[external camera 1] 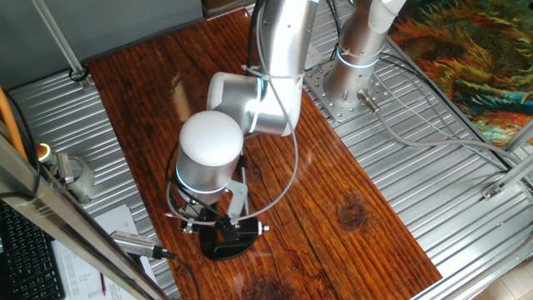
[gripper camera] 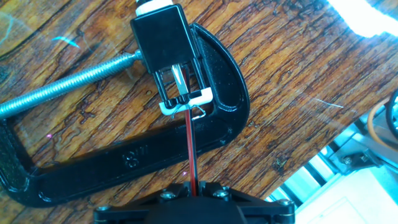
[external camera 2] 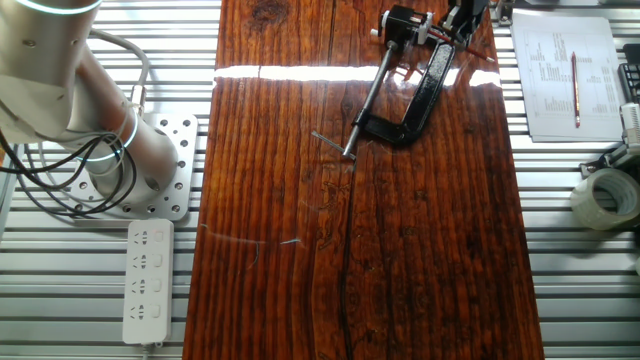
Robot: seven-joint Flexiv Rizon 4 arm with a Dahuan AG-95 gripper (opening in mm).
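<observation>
A red-and-black pencil runs straight from my gripper into the white-and-black clip of a small black sharpener-like box. The gripper's fingers close on the pencil from both sides. Beside and beneath the box lies a black C-clamp with a threaded metal screw. Exterior view 2 shows the box near the back of the board, beside the clamp. The pencil's tip is hidden inside the box. In exterior view 1 the arm partly covers the clamp.
The brown wooden board is mostly bare toward the front of exterior view 2. Off its right side are papers with another pencil and a tape roll. A power strip lies left of it.
</observation>
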